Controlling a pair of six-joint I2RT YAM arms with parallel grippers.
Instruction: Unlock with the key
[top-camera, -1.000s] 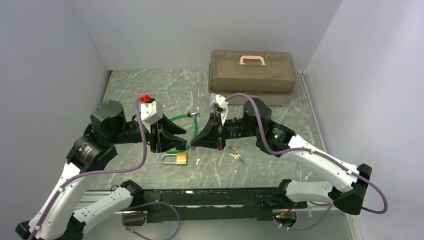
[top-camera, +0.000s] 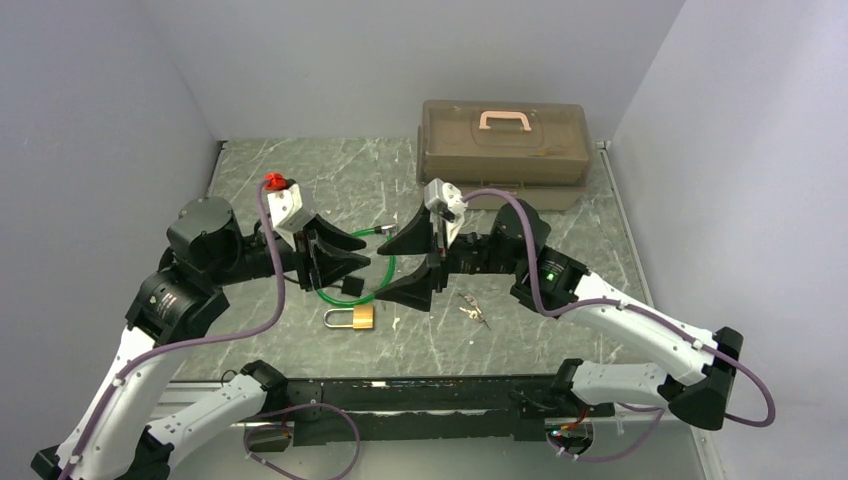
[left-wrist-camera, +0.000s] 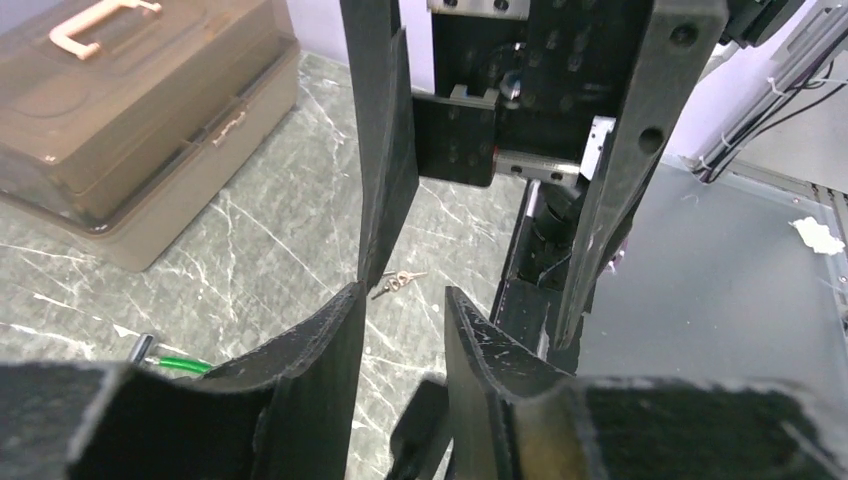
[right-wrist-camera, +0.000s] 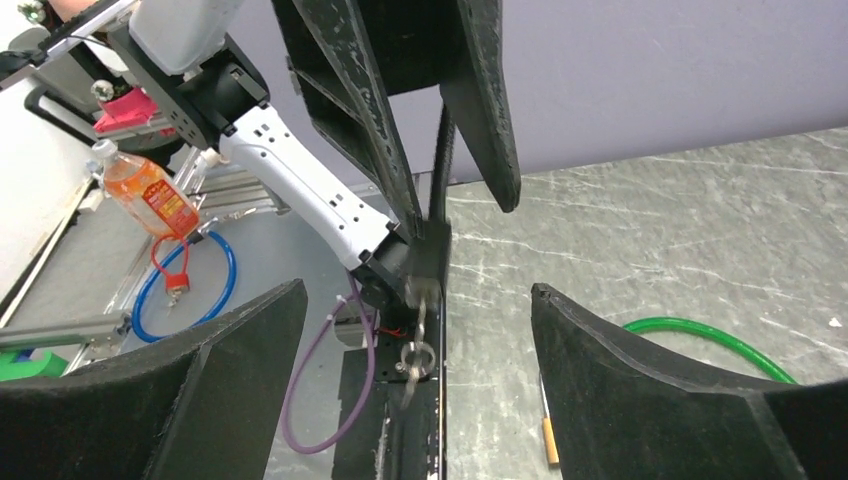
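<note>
A brass padlock (top-camera: 362, 316) lies on the marble board, its shackle to the left. Keys (top-camera: 473, 309) lie to its right, also small in the left wrist view (left-wrist-camera: 398, 282). My left gripper (top-camera: 350, 255) and right gripper (top-camera: 385, 272) hover facing each other above the middle. The left fingers stand part open with a black block on a cable seen between them. The right gripper is open, nothing held between its fingers.
A brown toolbox (top-camera: 505, 140) stands at the back right. A green hose (top-camera: 390, 262) loops behind the padlock. Walls close the sides and back; the board's front right is mostly clear.
The left gripper has drawn back to the left. The right gripper has opened since a second ago.
</note>
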